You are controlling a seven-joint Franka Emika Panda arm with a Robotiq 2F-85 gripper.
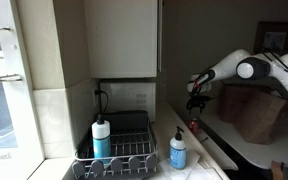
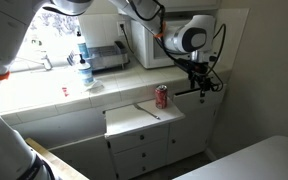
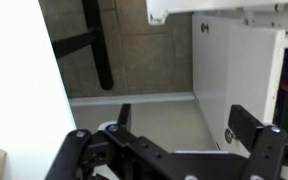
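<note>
In the wrist view my gripper stands open, its two dark fingers well apart and nothing between them. Exterior view 2 has the gripper (image 2: 206, 82) at the right end of the counter, near the cabinet fronts. A red can (image 2: 161, 96) stands upright on the white surface to its left, apart from it. The same can (image 1: 194, 126) appears below the gripper (image 1: 194, 105) in exterior view 1. Beside the can lies a thin utensil (image 2: 146, 110). The wrist view looks down past a white cabinet panel (image 3: 236, 65) with a round knob.
Blue soap bottles (image 1: 101, 138) stand by a dish rack (image 1: 115, 166) at the window end. A white table (image 2: 229, 150) fills the lower right. Tiled floor (image 3: 149, 60) shows beneath the gripper.
</note>
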